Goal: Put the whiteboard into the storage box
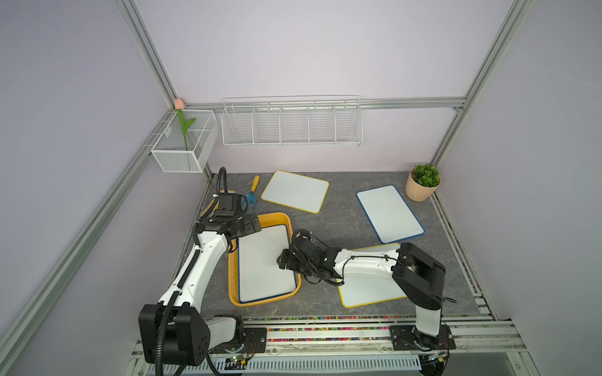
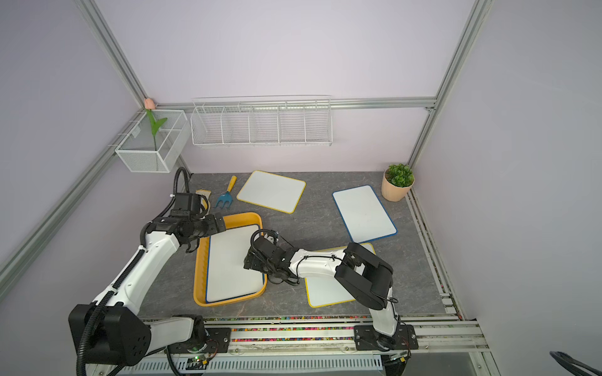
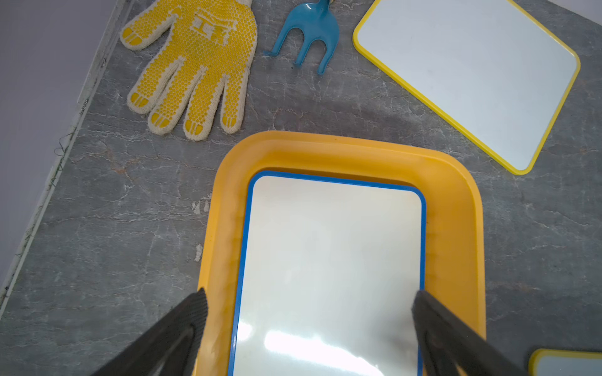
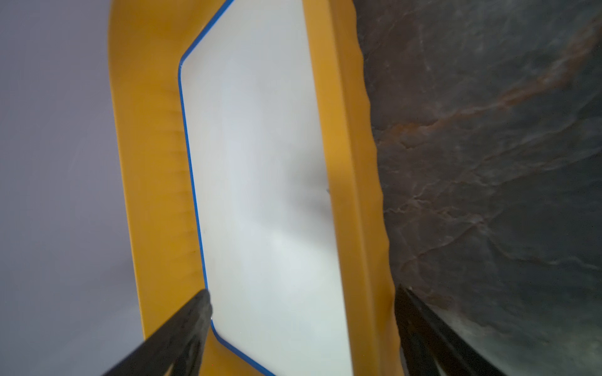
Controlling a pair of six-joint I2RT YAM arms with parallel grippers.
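Note:
A yellow storage box (image 1: 234, 285) stands at the left of the table, with a blue-edged whiteboard (image 1: 266, 263) lying face up inside it. My left gripper is open above the box, its two dark fingers wide apart and nothing held. Over the box's right side is my right gripper, also open. One finger is over the whiteboard and the other is by the outer face of the right wall (image 4: 345, 188); whether it touches is unclear. Elsewhere lie a yellow-edged whiteboard (image 1: 294, 191), a blue-edged whiteboard (image 1: 390, 214) and another yellow-edged whiteboard (image 1: 370, 288) partly under the right arm.
Beyond the box are a yellow glove (image 3: 194, 62) and a blue fork (image 3: 310, 31). A potted plant (image 1: 423, 183) stands at the back right. Wire baskets (image 1: 291, 122) hang on the back wall. Bare table shows between the box and the right-hand boards.

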